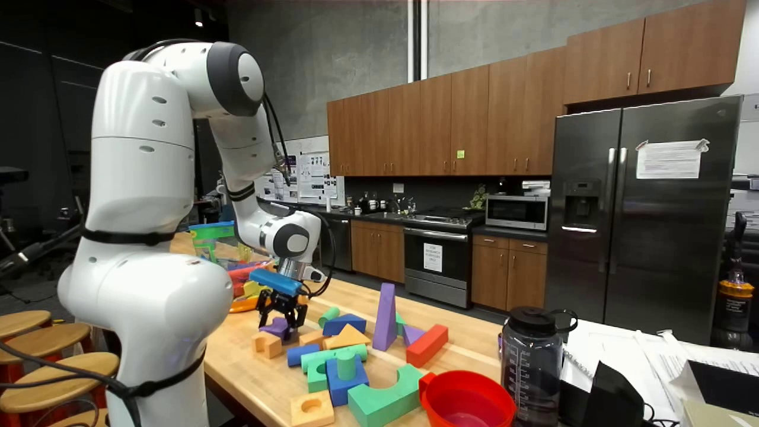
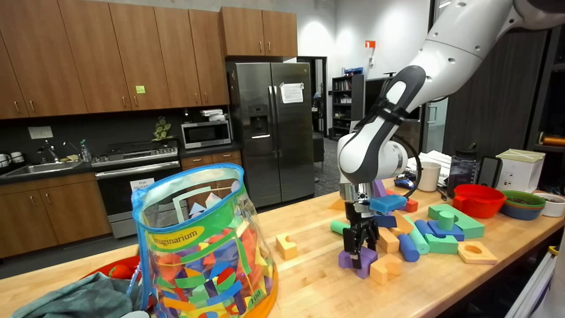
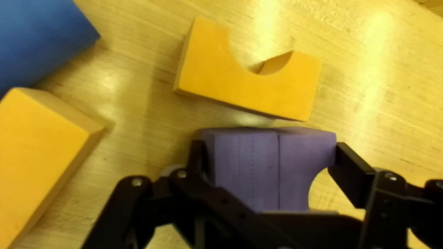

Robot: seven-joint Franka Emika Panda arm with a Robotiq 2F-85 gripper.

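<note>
Two purple blocks (image 3: 247,174), one with a curved cut-out, lie side by side on the wooden table in the wrist view. My gripper is down around them and open, one dark finger at the left end and the other at the right end. The fingers look very close to the purple faces; contact is hard to judge. In exterior view 2 the fingers (image 2: 350,241) reach down over the purple blocks (image 2: 365,269), partly hiding them. In exterior view 1 the purple blocks (image 1: 276,328) show below the hand.
An orange arch block (image 3: 249,89) lies just beyond the purple pair. Another orange block (image 3: 37,153) and a blue block (image 3: 37,37) lie to the left. Several coloured blocks, a red bowl (image 2: 479,200) and a clear block bag (image 2: 206,249) share the table. An orange block lies on the wood (image 2: 312,286) between bag and purple blocks.
</note>
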